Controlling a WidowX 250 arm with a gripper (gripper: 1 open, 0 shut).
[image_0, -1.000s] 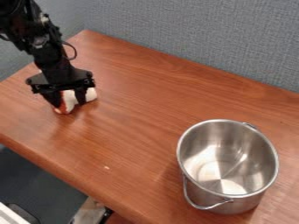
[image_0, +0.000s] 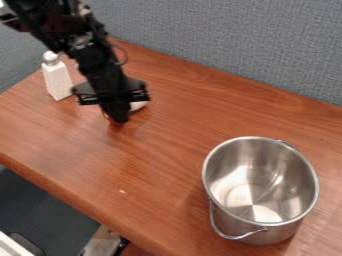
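Observation:
My black gripper (image_0: 118, 108) is low over the left part of the wooden table, blurred and shut on a pale object (image_0: 136, 106) that is mostly hidden behind it. A white bottle (image_0: 58, 80) with a narrower top stands upright behind the gripper, to the left. A steel pot (image_0: 262, 192) with a wire handle stands at the front right.
The middle of the table (image_0: 187, 120) is clear. A grey padded wall (image_0: 241, 45) runs along the back, and the table's front left edge drops to a dark area.
My gripper has moved right and slightly up, with the pale object now mostly hidden by it. The white bottle at the back left has come into view. The pot is unchanged.

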